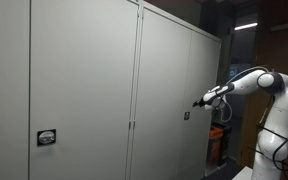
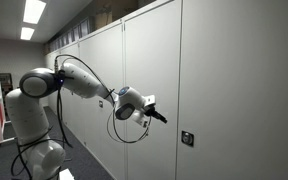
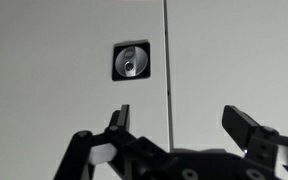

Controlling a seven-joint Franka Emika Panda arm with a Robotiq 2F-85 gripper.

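A tall grey cabinet (image 1: pixel 89 60) has flush door panels with small dark-framed latches. In the wrist view a round silver latch (image 3: pixel 131 61) in a black square plate sits left of a door seam, above the left finger. My gripper faces the doors, its two black fingers wide apart and nothing between them. From the first exterior view, the gripper (image 1: pixel 197 104) is small, above and right of the far latch (image 1: pixel 187 115). In the second exterior view, the gripper (image 2: pixel 156 115) is left of and higher than the nearer latch (image 2: pixel 188 138). Contact with the door cannot be judged.
Another latch (image 1: pixel 47 137) is on the left door, far from the arm. Orange bins (image 1: pixel 215 133) stand beyond the cabinet's right end. The white arm (image 2: pixel 74 80) reaches along the front of the doors. Much of the cabinet front is unobstructed.
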